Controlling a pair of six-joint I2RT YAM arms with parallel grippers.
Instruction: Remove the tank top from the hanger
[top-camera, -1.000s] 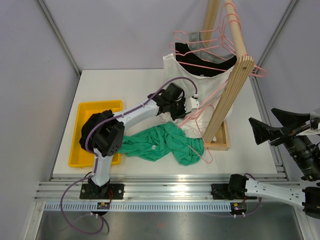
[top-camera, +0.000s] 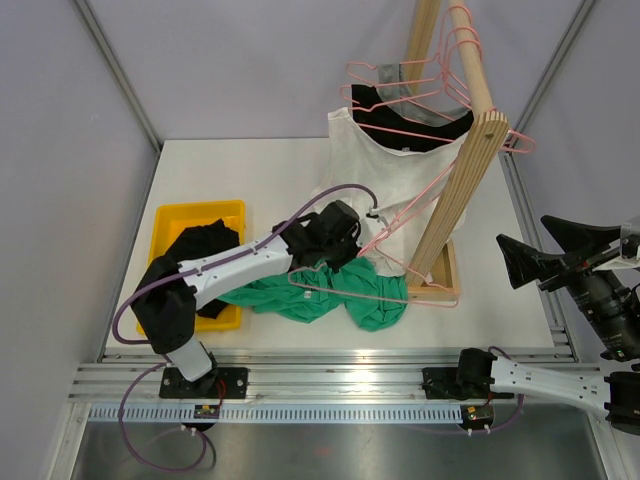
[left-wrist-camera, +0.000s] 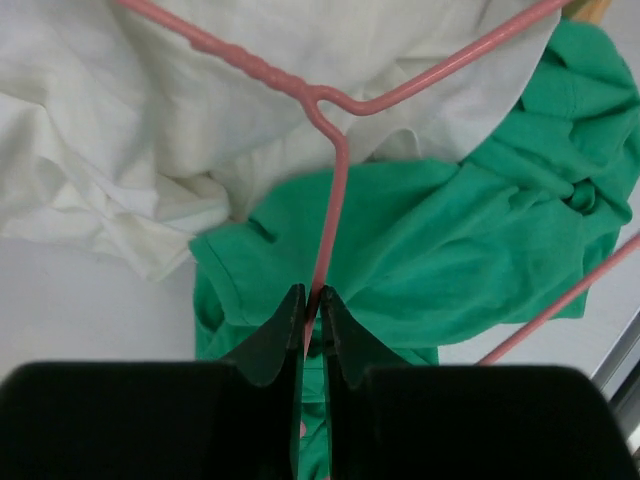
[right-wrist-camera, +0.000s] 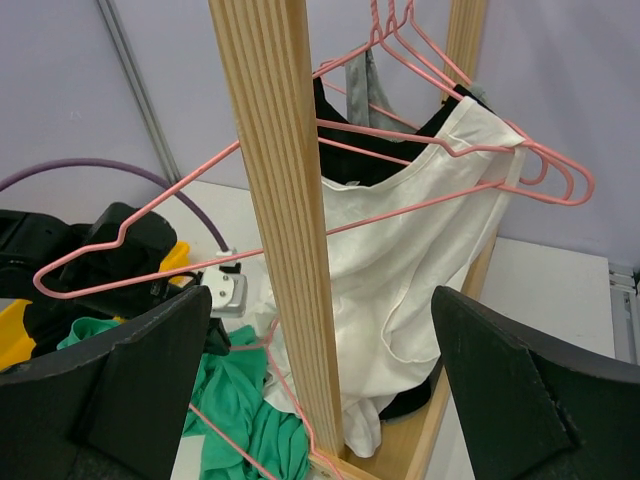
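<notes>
The white tank top (top-camera: 390, 190) hangs on the wooden rack, partly hidden by the post in the right wrist view. My left gripper (top-camera: 350, 255) is shut on a pink hanger (left-wrist-camera: 332, 195) with no garment on it, below and left of the hanging white top. In the left wrist view the fingertips pinch its wire over green cloth (left-wrist-camera: 420, 260), which lies on the work surface. My right gripper stands open facing the rack's post (right-wrist-camera: 275, 180), with nothing visibly held between its fingers.
A yellow bin (top-camera: 170, 225) with dark cloth sits at the left. Black and grey garments and more hangers hang on the rack. Bare work surface (top-camera: 500, 310) shows right of the rack's wooden base (top-camera: 445, 295).
My left gripper has moved left and toward the front with the pink hanger, which now reaches farther over the green cloth. The right arm has not moved.
</notes>
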